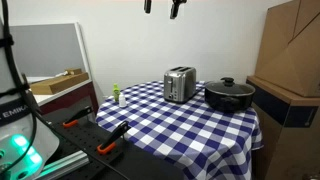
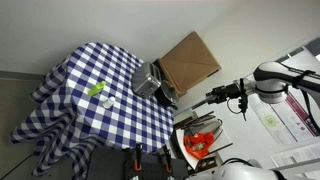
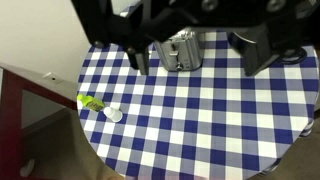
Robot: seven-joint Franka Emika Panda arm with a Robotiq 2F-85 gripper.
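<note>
High above the table, my gripper (image 1: 160, 10) hangs open, its two dark fingertips well apart. Nothing shows between them in the wrist view, where the gripper looks down on the cloth. A silver toaster (image 1: 180, 85) stands toward the back of the table; part of the toaster (image 3: 182, 52) shows beyond the fingers. To its right is a black lidded pot (image 1: 228, 97), partly hidden by a finger in the wrist view. A small green object (image 3: 90, 102) and a small white item (image 3: 113, 115) sit close together on the left side.
A blue-and-white checkered cloth (image 1: 165, 125) covers the table, its middle and front clear. Large brown cardboard (image 1: 285, 110) stands right of the pot. Clamps with orange parts (image 1: 115, 137) line the edge by the robot base.
</note>
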